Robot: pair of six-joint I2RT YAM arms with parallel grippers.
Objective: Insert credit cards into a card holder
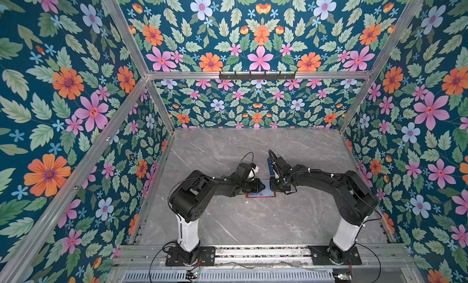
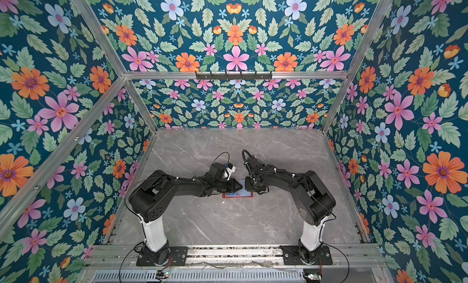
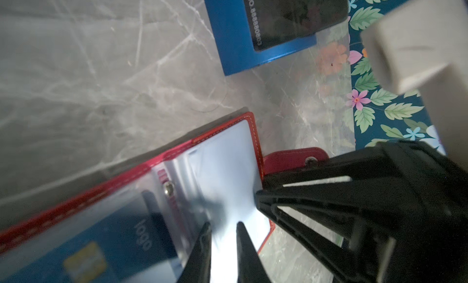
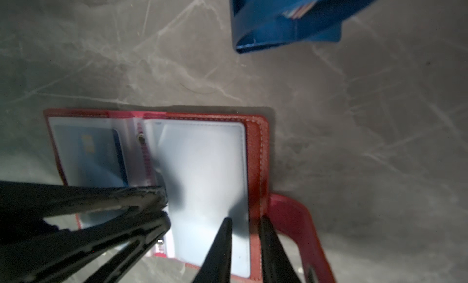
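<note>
The red card holder (image 4: 258, 151) lies open on the grey table, a blue card (image 4: 97, 161) behind the clear left sleeve and white sleeves (image 4: 204, 175) on the right, its red strap (image 4: 297, 219) out to the right. My left gripper is low over the middle; its fingers look close together, with nothing visible between them. My right gripper is at the holder's right edge, fingers part open around the edge area; whether they grip it is unclear.
A blue stand (image 4: 287, 24) with a black card (image 3: 297, 14) stands behind the holder. The table (image 4: 390, 112) around them is clear.
</note>
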